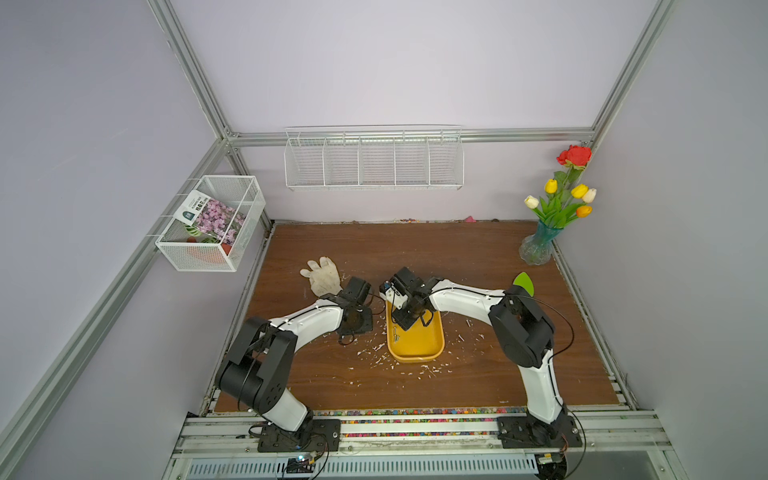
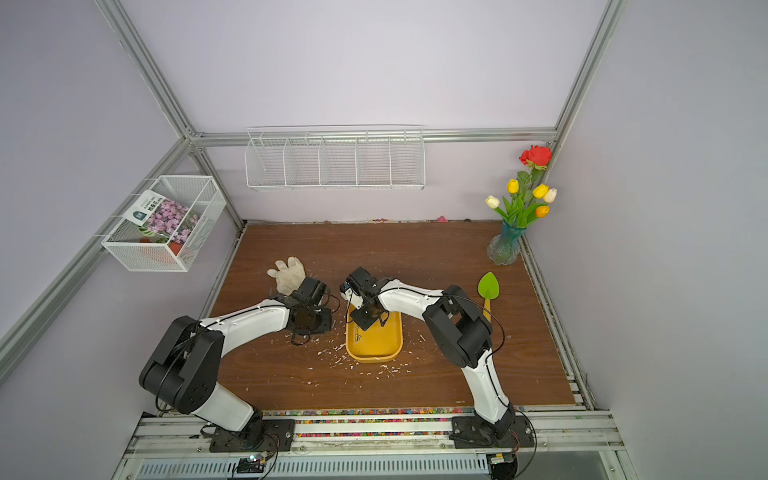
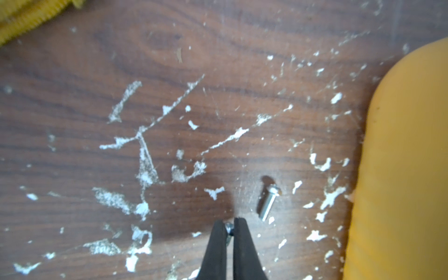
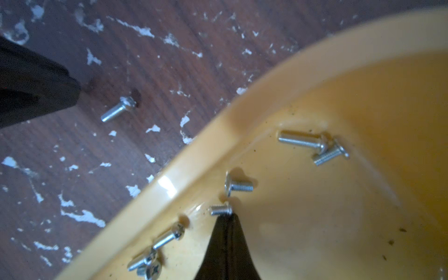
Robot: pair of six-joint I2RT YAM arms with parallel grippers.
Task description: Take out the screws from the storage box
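Note:
The yellow storage box [image 1: 417,349] holds several silver screws along one edge. Among them are a long screw [image 4: 301,140], a short screw [image 4: 239,186] and a screw in a near cluster [image 4: 168,236]. My right gripper reaches into the box, shut. A small screw [image 4: 219,209] lies right at its tips; whether it is pinched cannot be told. Low over the table left of the box is my left gripper, its fingers a narrow gap apart. A screw [image 3: 228,229] shows in that gap, held or just behind. Another screw [image 3: 269,202] lies loose on the table nearby.
White flakes litter the table around the box. A pale glove [image 1: 322,277] lies behind the left arm. A glass vase of flowers [image 1: 537,246] and a green-bladed scoop [image 2: 488,285] occupy the right side. The back middle of the table is clear.

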